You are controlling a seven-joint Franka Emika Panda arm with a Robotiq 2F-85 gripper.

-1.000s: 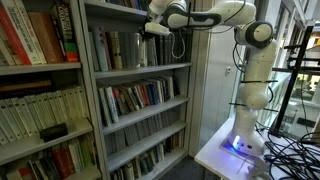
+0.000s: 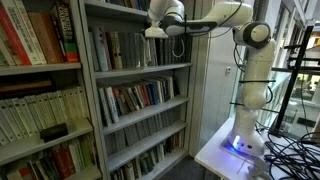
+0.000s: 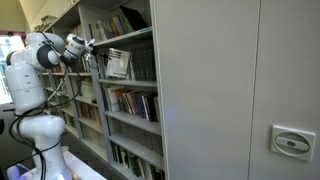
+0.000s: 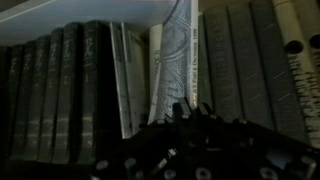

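Observation:
In the wrist view a slim book [image 4: 176, 55] with a grey patterned cover and a pale spine edge stands out from the row. Its lower end meets my gripper, which is shut on it; the dark fingers hide the exact contact. Exterior view 1 has the gripper [image 2: 155, 32] high up before the upper shelves of the bookcase. From the side, the gripper [image 3: 91, 46] appears small at the upper left, close to the shelf fronts.
Dark bound volumes [image 4: 65, 90] stand left of the held book, and more dark volumes [image 4: 240, 65] to its right. A pale shelf board [image 4: 80, 20] crosses the wrist view. The white table [image 2: 222, 158] by the arm's base looks mostly clear.
Compared with about a second ago, the upper arm links and wrist in exterior view 1 have shifted slightly. The shelves look unchanged.

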